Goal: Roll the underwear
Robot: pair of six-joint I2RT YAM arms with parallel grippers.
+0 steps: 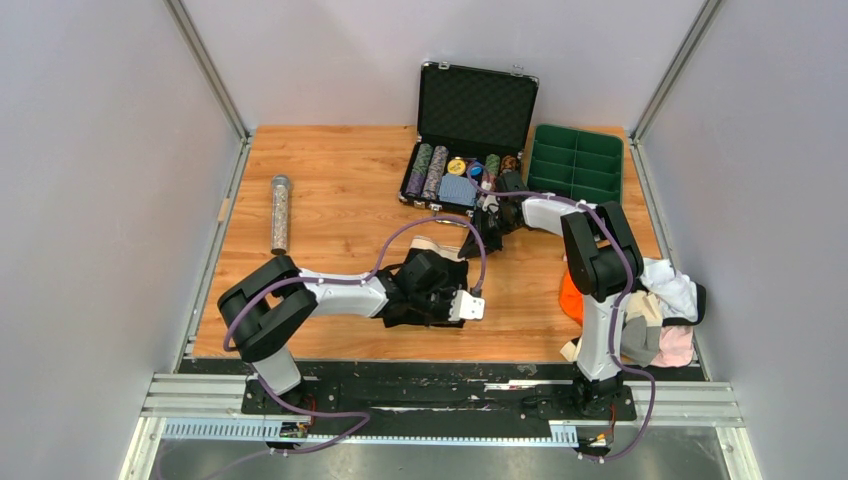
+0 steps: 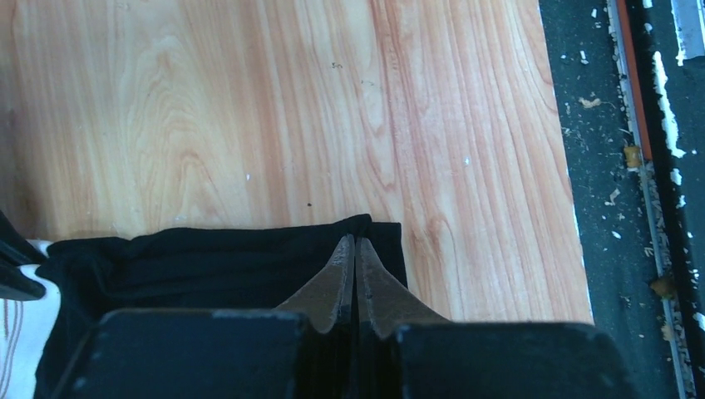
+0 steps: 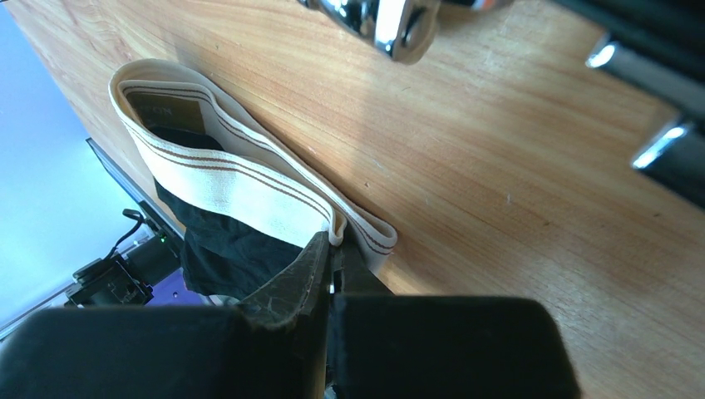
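Observation:
Black underwear with a cream waistband lies on the table, largely covered by my left arm from above. In the left wrist view, my left gripper is shut on a small raised fold at the edge of the black cloth, near a corner. The waistband, striped with brown lines, gapes open at its far end in the right wrist view. My right gripper is shut on the waistband's near end, a thin fold of it showing between the tips. Its dark fingers also appear at the left wrist view's edge.
An open case of chips stands just behind the right gripper, beside a green divided tray. A clear tube lies at left. Folded clothes and an orange item lie at right. Bare wood surrounds the underwear.

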